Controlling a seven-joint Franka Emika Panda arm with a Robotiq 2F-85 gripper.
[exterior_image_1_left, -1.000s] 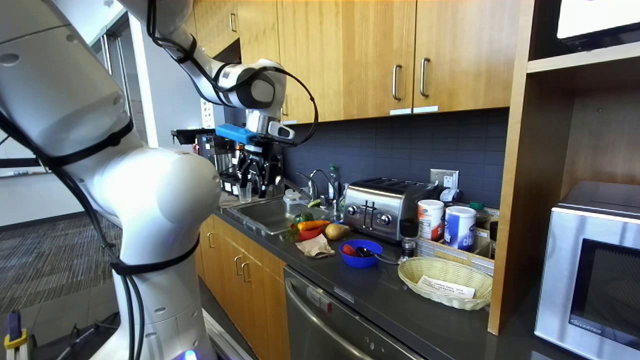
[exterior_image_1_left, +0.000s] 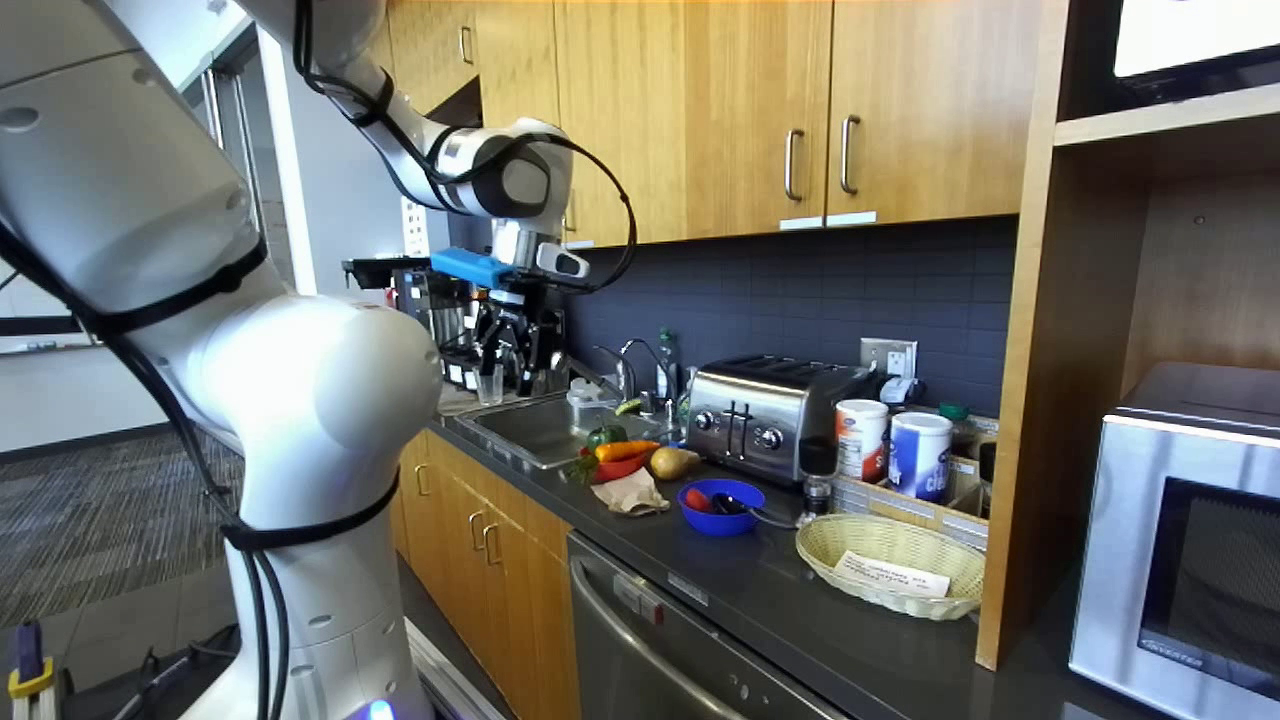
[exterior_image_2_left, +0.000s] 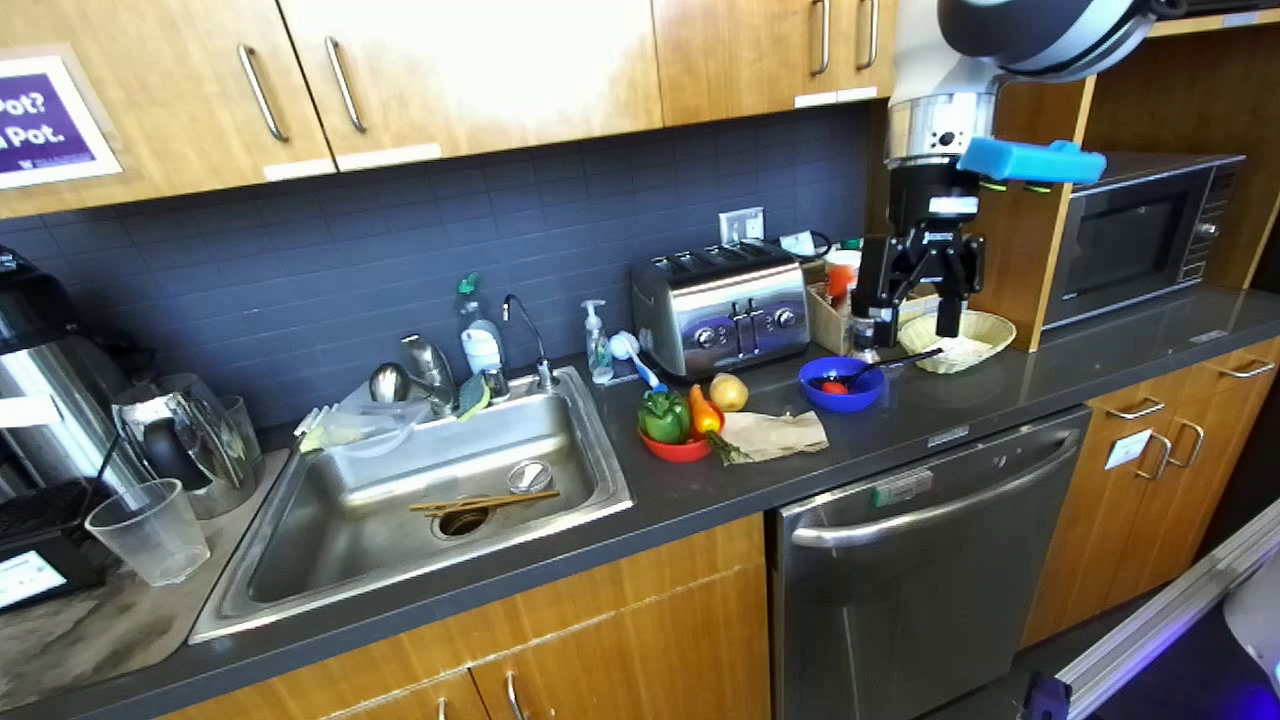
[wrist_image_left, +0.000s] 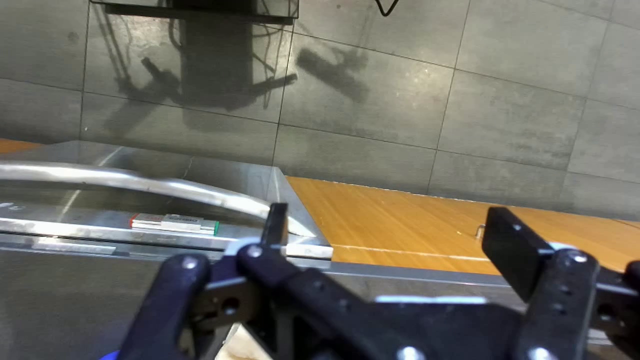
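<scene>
My gripper (exterior_image_1_left: 506, 374) hangs in the air above the counter, pointing down. In the wrist view its fingers (wrist_image_left: 507, 249) stand wide apart, with only counter edge, cabinet front and floor visible between them. On the counter sits a blue bowl (exterior_image_2_left: 841, 396) holding a red item and a dark-handled utensil. Left of it, a red bowl (exterior_image_2_left: 678, 451) carries a green pepper (exterior_image_2_left: 663, 416) and an orange carrot (exterior_image_2_left: 703, 412). A yellowish round vegetable (exterior_image_2_left: 728, 391) lies just behind, and a crumpled brown paper (exterior_image_2_left: 774, 437) is spread beside the red bowl.
A steel toaster (exterior_image_2_left: 734, 314) stands against the wall. Farther right are a wicker basket (exterior_image_1_left: 840, 574) and a microwave (exterior_image_1_left: 1182, 528). The sink (exterior_image_2_left: 420, 528) has chopsticks lying in it. Upper cabinets (exterior_image_1_left: 696, 114) overhang the counter; its front strip by the dishwasher is clear.
</scene>
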